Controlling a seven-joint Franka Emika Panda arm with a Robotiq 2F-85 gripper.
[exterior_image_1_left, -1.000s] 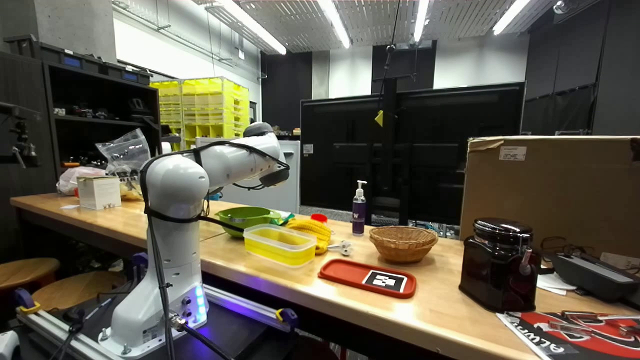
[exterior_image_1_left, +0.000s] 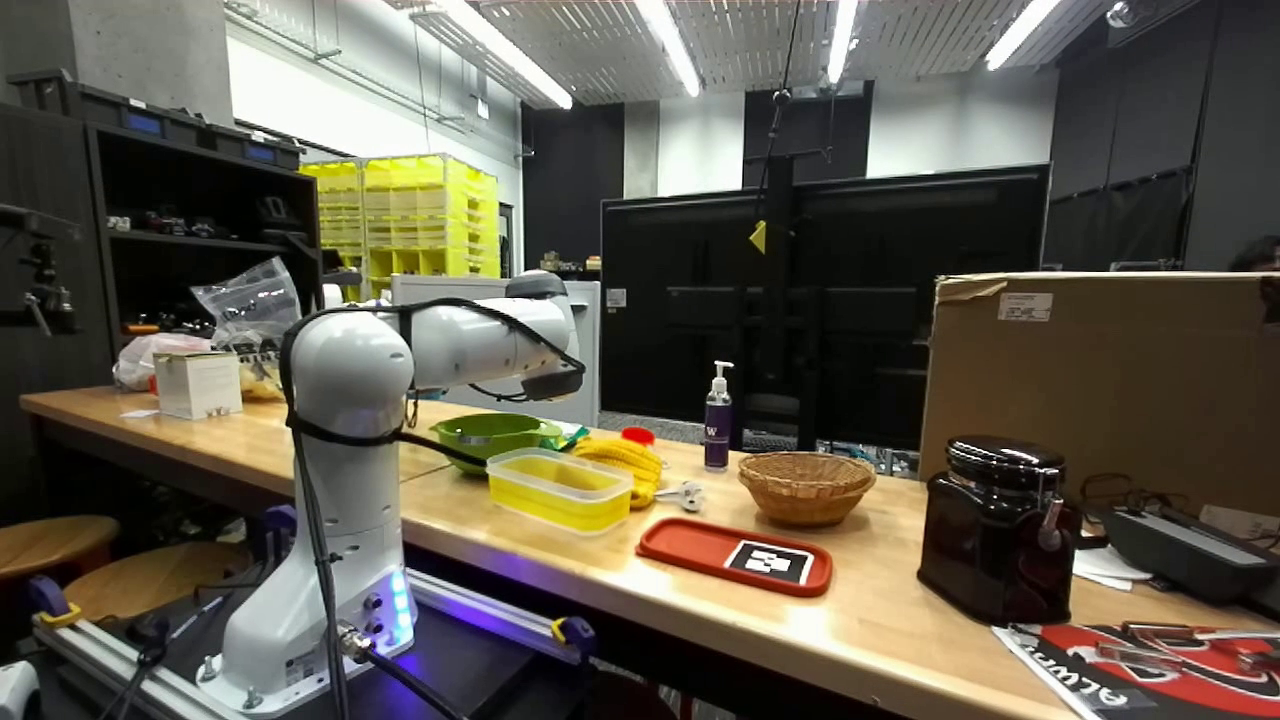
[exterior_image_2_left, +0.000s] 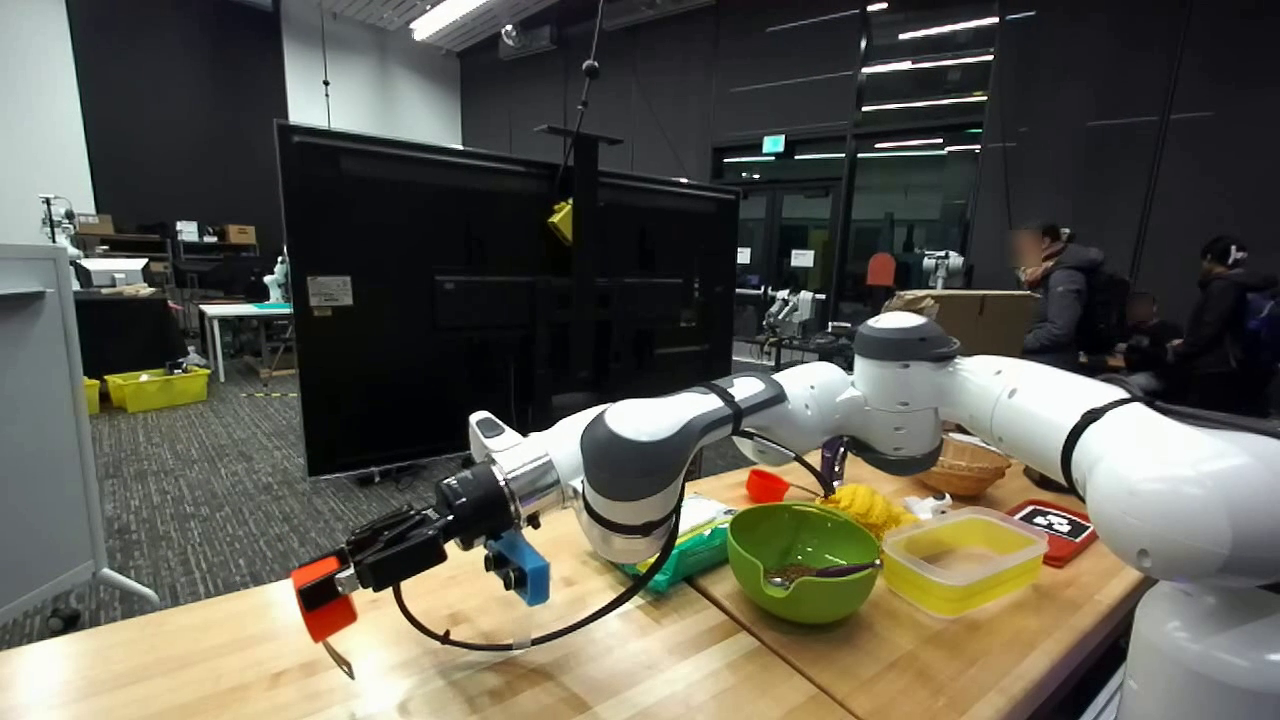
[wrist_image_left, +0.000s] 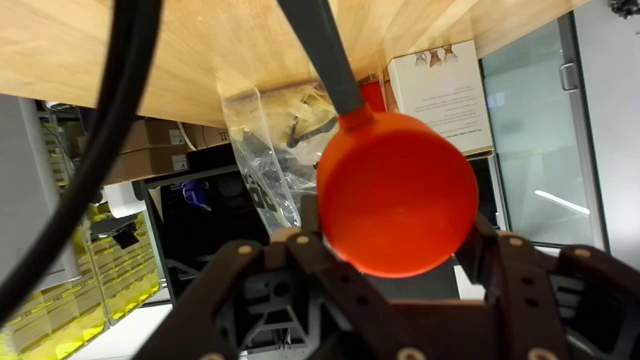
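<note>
An orange-red cup (wrist_image_left: 399, 195) with a dark grey handle (wrist_image_left: 327, 57) fills the middle of the wrist view. My gripper is shut on the cup, with a finger on either side of it. In exterior view 2 the gripper (exterior_image_2_left: 326, 588) reaches out at the left, above the wooden table (exterior_image_2_left: 156, 660), and the handle points down from the cup. The arm hides the gripper in exterior view 1.
A green bowl (exterior_image_2_left: 768, 558) with a spoon and small bits inside stands beside a yellow-sided container (exterior_image_2_left: 960, 588). A green packet (exterior_image_2_left: 690, 546) lies near the bowl. Further along are a wicker basket (exterior_image_1_left: 806, 486) and a red tray (exterior_image_1_left: 684, 546). The table below the gripper looks clear.
In exterior view 1 the forearm and wrist have come down and shifted slightly right. The objects on the table have not moved.
</note>
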